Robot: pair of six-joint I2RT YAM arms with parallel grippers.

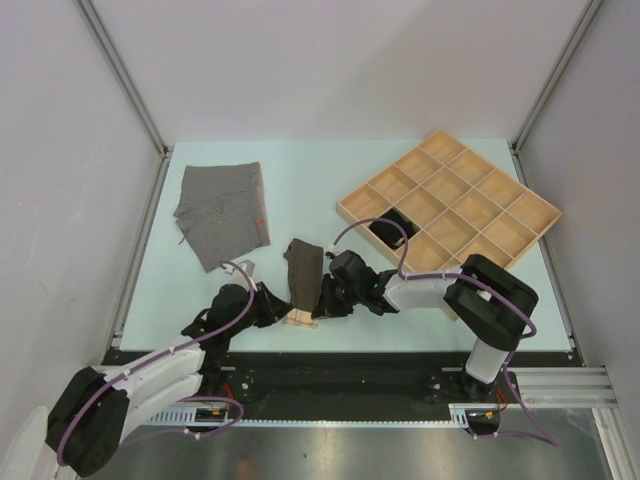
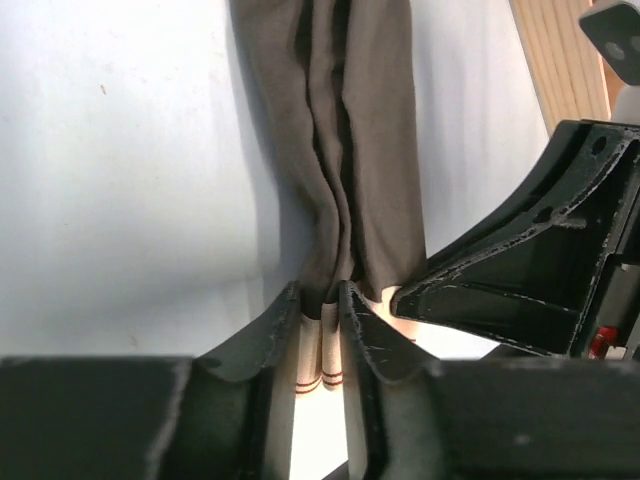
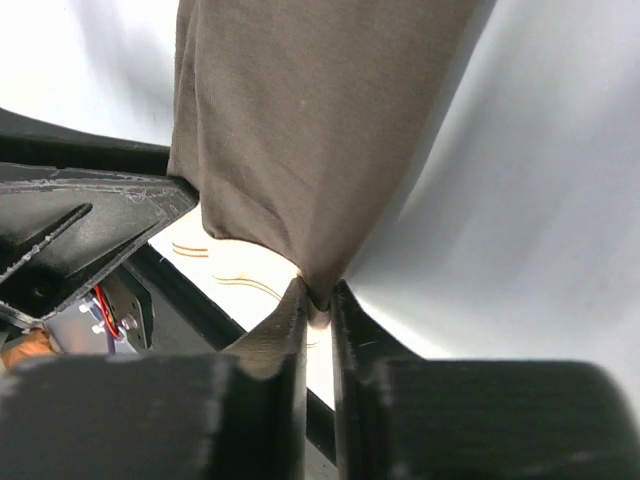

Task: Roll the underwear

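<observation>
The dark brown underwear [image 1: 305, 268], folded into a narrow strip with a pale striped waistband [image 1: 299, 318], lies near the table's front edge. At the left corner of the band is my left gripper [image 1: 290, 309]; the left wrist view shows folds of brown cloth [image 2: 325, 230] running between its close-set fingertips, but how firmly they press is unclear. My right gripper [image 1: 318, 314] is at the right corner. In the right wrist view the cloth [image 3: 310, 120] narrows to a point where the fingers pinch it. The band [image 3: 240, 265] slants beside them.
A wooden compartment box [image 1: 450, 190] stands at the right with a black item [image 1: 391, 228] in one compartment. Spread grey underwear [image 1: 222, 210] lies at the back left. The table [image 1: 310, 190] is clear behind the brown strip.
</observation>
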